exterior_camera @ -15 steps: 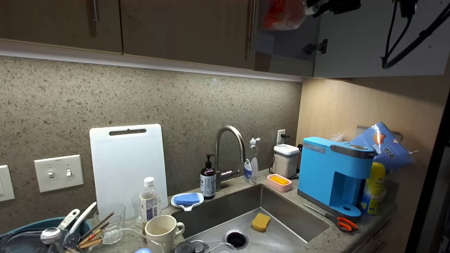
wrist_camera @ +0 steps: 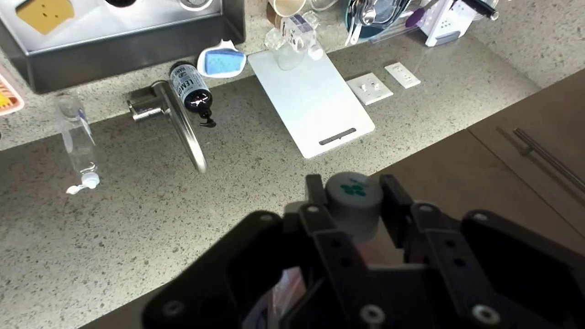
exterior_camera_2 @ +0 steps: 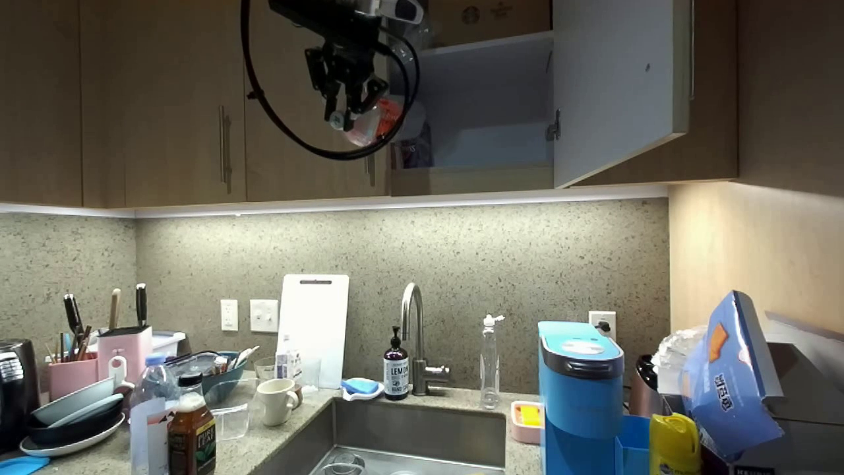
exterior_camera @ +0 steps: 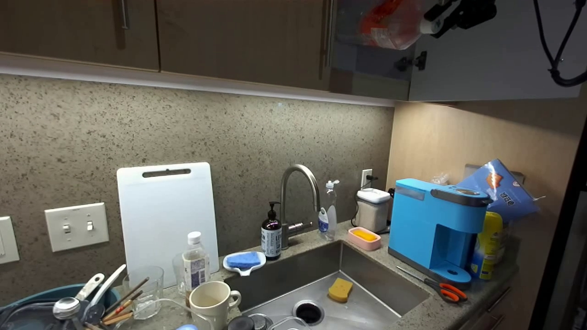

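Observation:
A clear bottle with a red-orange label (exterior_camera: 388, 24) lies on its side in the air at the open upper cabinet (exterior_camera_2: 490, 103), its cap end toward the arm. The white cap (wrist_camera: 353, 200), with a green mark on top, is pinched between the black fingers of my gripper. In the second exterior view the gripper (exterior_camera_2: 345, 111) hangs in front of the cabinet, shut on that cap, with a cable loop partly covering the bottle (exterior_camera_2: 372, 123). Most of the bottle's body is hidden behind the gripper in the wrist view.
The cabinet door (exterior_camera_2: 621, 87) stands open to the right. Below are the faucet (exterior_camera_2: 413, 332), a dark soap bottle (exterior_camera_2: 396, 368), a white cutting board (exterior_camera_2: 312, 328) and a blue coffee machine (exterior_camera_2: 581, 396). Above the counter, the space before the backsplash is free.
In the first exterior view, the bottle and the gripper have shifted to the right and slightly down. The cable has swung right too. The counter items look the same.

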